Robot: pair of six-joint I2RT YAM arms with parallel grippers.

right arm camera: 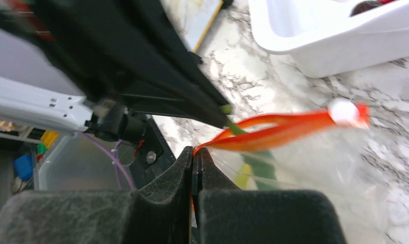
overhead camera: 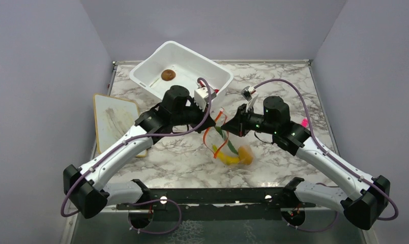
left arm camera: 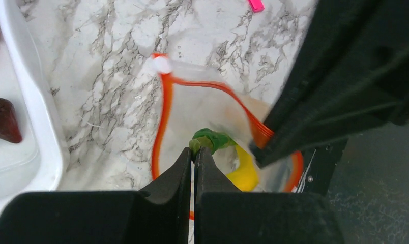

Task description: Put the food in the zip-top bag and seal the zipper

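Note:
The clear zip top bag with orange zipper [overhead camera: 208,145] stands between my grippers, holding a yellow item [overhead camera: 228,157], a green item [overhead camera: 230,146] and a tan item [overhead camera: 245,155]. My left gripper is shut at the bag's opening, against the top end of the green item; whether it grips that is hard to tell. My right gripper is shut on the orange zipper edge of the bag, which runs out from its fingertips.
A white bin [overhead camera: 146,71] with a brown item and red ones stands behind the bag. A cutting board [overhead camera: 111,122] lies at left. A pink object [overhead camera: 304,122] lies at right. The marble just in front of the bag is clear.

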